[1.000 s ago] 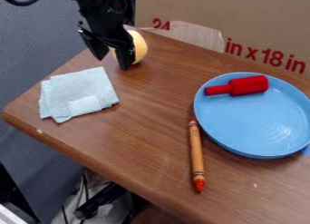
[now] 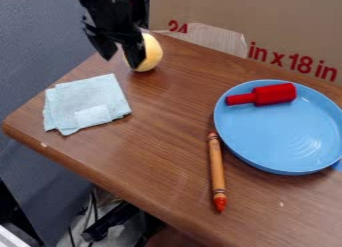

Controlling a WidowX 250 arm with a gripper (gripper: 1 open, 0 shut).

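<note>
My black gripper (image 2: 118, 53) hangs at the top left of the camera view, low over the far part of the wooden table. A pale yellow rounded object (image 2: 150, 54) is right beside it, partly behind its fingers. Whether the fingers touch or hold it, and how far apart they stand, I cannot tell. A folded light blue cloth (image 2: 86, 103) lies below the gripper on the left of the table.
A blue plate (image 2: 278, 138) on the right holds a red cylindrical object with a handle (image 2: 273, 94). An orange crayon (image 2: 217, 171) lies left of the plate. A cardboard box (image 2: 254, 21) stands at the back. The table's middle is clear.
My gripper has shifted slightly up and to the left in the view. The cloth, plate and crayon have not moved.
</note>
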